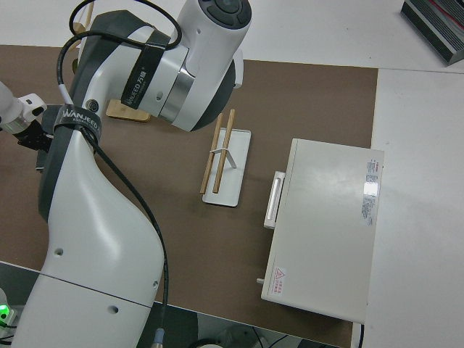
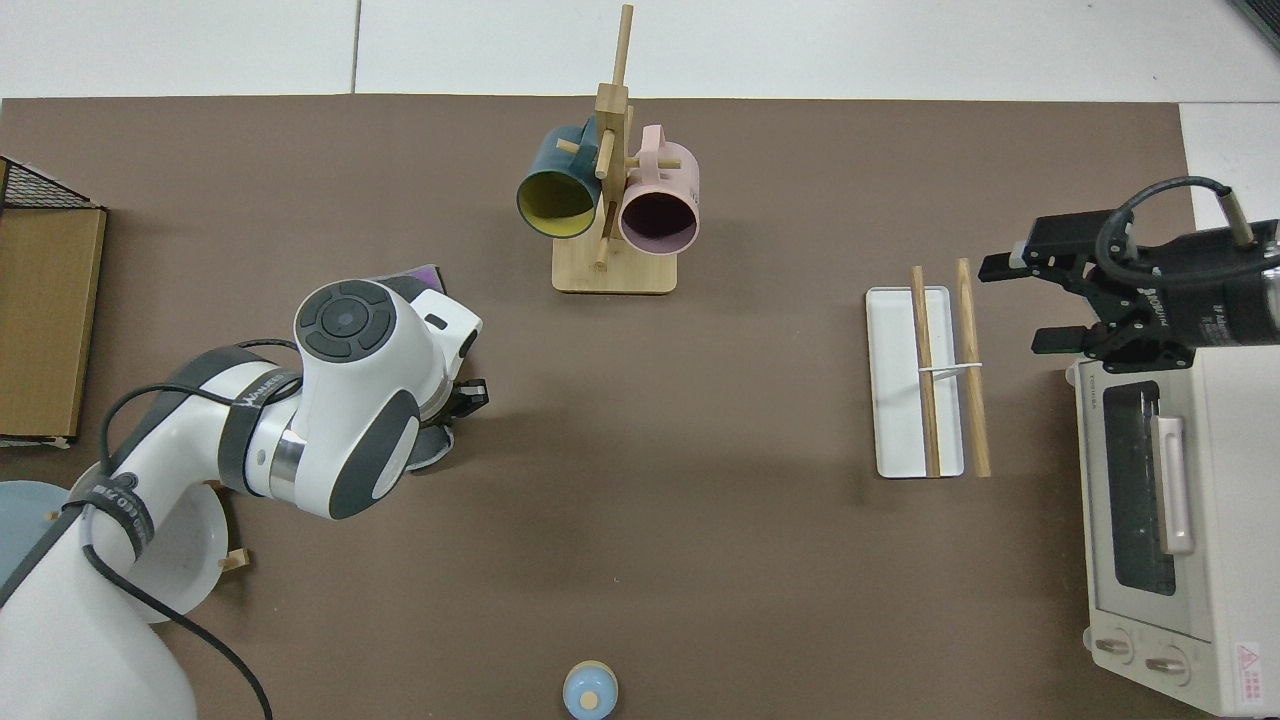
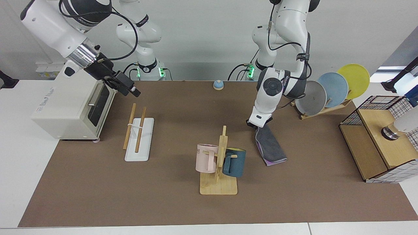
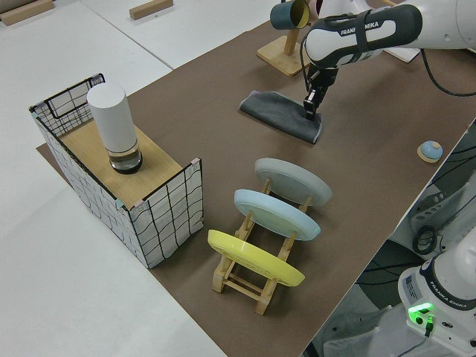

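One gripper (image 4: 312,104), on the white arm at the left of the top view, is low over a dark grey cloth (image 3: 271,145) with purple edging; whether it holds the cloth is unclear. The other gripper (image 2: 1014,306), black, hangs at the right above the white toaster oven (image 2: 1188,528); its finger gap is not clear. A pink mug (image 2: 660,198) and a teal mug (image 2: 546,180) hang on a wooden stand (image 2: 612,276).
A white tray (image 2: 888,396) with two wooden sticks lies beside the oven. A plate rack with grey, blue and yellow plates (image 4: 253,256), a wire-walled shelf box (image 4: 160,227) and a small blue round object (image 2: 589,690) also stand on the mat. The mat's middle is clear.
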